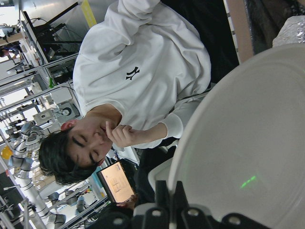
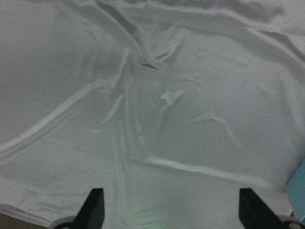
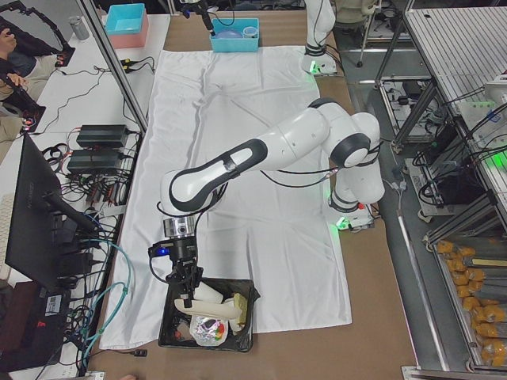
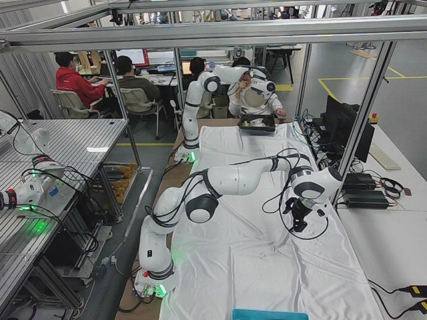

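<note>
A cream plate (image 3: pixel 214 310) (image 1: pixel 243 133) is held upright in my left gripper (image 3: pixel 188 297), which is shut on its rim over a black bin (image 3: pixel 168 332) in the camera left view. In the bin are a crumpled plastic-wrapped item (image 3: pixel 207 332), a white item and a yellowish block (image 3: pixel 238 305). The plate fills the right side of the left wrist view. My right gripper (image 4: pixel 297 223) hangs over the white cloth; in the right wrist view its fingers stand wide open with only cloth below.
The white cloth (image 3: pixel 238 119) is mostly clear. A blue bin (image 3: pixel 234 45) stands at the far end, its edge (image 2: pixel 298 186) showing in the right wrist view. Frame posts, monitors and cables line the sides; a seated person is close beyond the black bin.
</note>
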